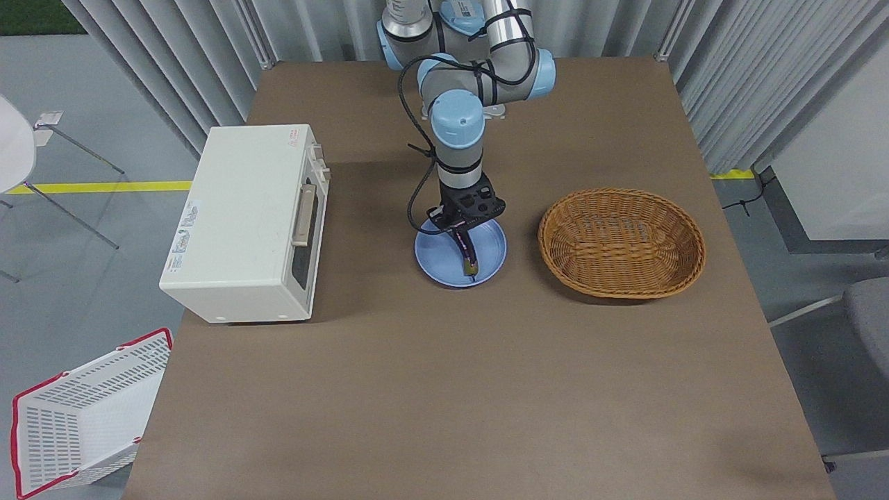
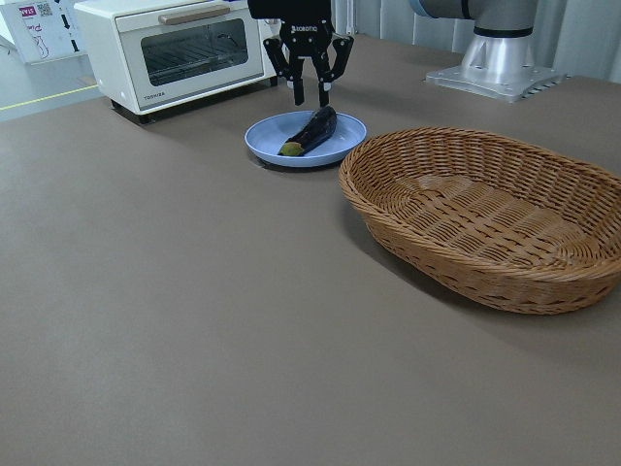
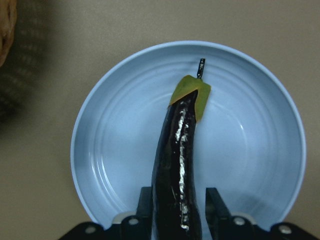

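Note:
A dark eggplant (image 2: 311,132) with a green cap lies on a light blue plate (image 3: 105,130), its cap toward the front of the table. My gripper (image 2: 310,92) is open above it in the left view, fingertips apart and a little higher than the eggplant. In the wrist view the eggplant (image 3: 176,165) runs between the two fingers, with nothing gripped. The front view shows the plate (image 1: 492,246) under my gripper, which partly hides the eggplant.
A white toaster oven (image 1: 233,217) stands left of the plate, a wicker basket (image 1: 621,242) to the right. The front half of the table (image 1: 483,400) is clear. A white red-rimmed crate (image 1: 87,417) is off the table at lower left.

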